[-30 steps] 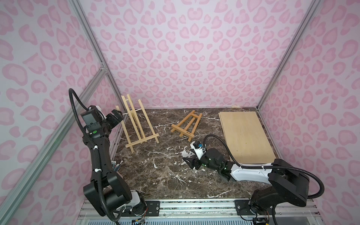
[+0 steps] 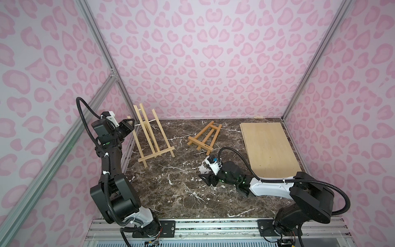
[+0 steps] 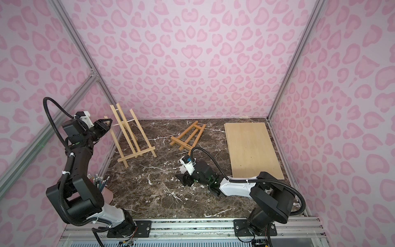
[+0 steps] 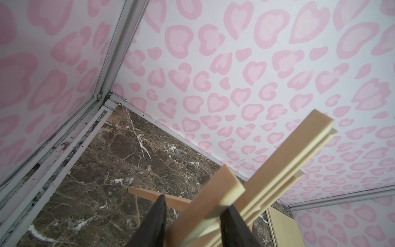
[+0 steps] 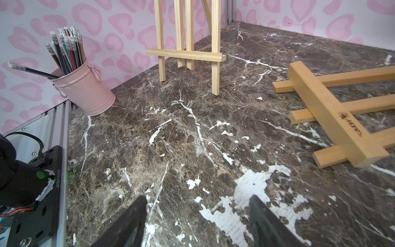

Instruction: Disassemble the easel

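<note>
The light wooden easel [image 2: 156, 154] stands upright at the table's left, with a crossbar over its legs. At the top of its outer left leg [image 4: 205, 205] is my left gripper [image 2: 130, 122]. In the left wrist view its dark fingers [image 4: 153, 222] stand on either side of that leg's end; whether they press on it cannot be told. My right gripper is over the middle front of the table, its fingers [image 5: 127, 224] apart and only bare table between them.
A smaller brown wooden easel [image 5: 341, 119] lies on the table right of the standing one. Light boards [image 2: 269, 148] lie at the right. A pink bucket of pencils [image 5: 88, 88] stands at the left edge. The front middle is clear.
My left gripper has turned about its wrist at the leg's top, and its forearm has shifted slightly. The right arm has shifted slightly left. The easel stands as before.
</note>
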